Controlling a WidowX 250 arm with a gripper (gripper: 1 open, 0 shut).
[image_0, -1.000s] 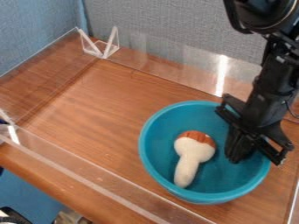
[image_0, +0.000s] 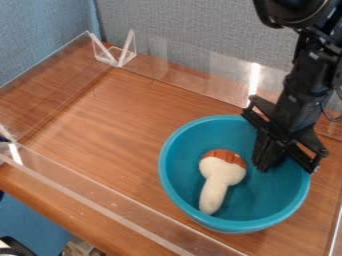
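A teal bowl (image_0: 181, 170) stands at the lower right of the wooden table. Inside it lies a white mushroom-like toy (image_0: 214, 190) with a reddish-brown cap. My black gripper (image_0: 274, 158) reaches from the upper right down over the bowl's back right part, to the right of the toy and apart from it. Its tips are dark and partly hidden, so whether it is open or shut is unclear.
Clear low walls border the table (image_0: 107, 135). A white wire-like stand (image_0: 114, 52) is at the back left. The left half of the tabletop is free.
My gripper has risen slightly. The bowl and toy look unmoved.
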